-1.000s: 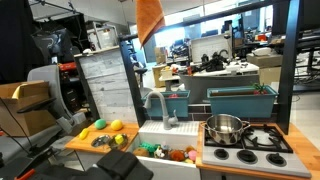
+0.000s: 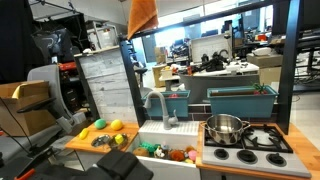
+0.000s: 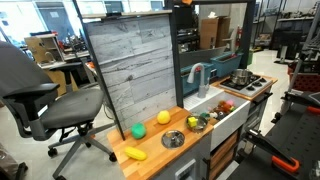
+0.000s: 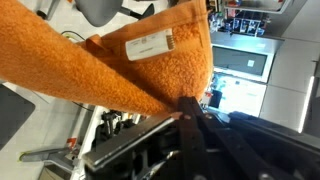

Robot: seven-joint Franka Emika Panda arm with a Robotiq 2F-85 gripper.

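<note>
An orange cloth [image 4: 140,75] with a white label [image 4: 150,45] fills much of the wrist view. Its gathered edge runs down to the fingertips of my gripper, which is shut on it. In exterior view 1 the same orange cloth [image 2: 142,14] hangs at the top edge, high above the counter and near the overhead bar. The gripper itself is out of frame there. Neither exterior view shows where the fingers grip the cloth.
A sink with a tap [image 2: 160,108] stands mid-counter, with a pot [image 2: 226,128] on the stove [image 2: 250,155] to its right. Fruit such as a banana [image 3: 135,153] lies on the wooden counter. A grey office chair [image 3: 70,95] stands beside a white panel [image 3: 135,70].
In exterior view 1 the cloth has shifted a little left over the last second. It rose a little further out of frame. Objects on the counter look unmoved.
</note>
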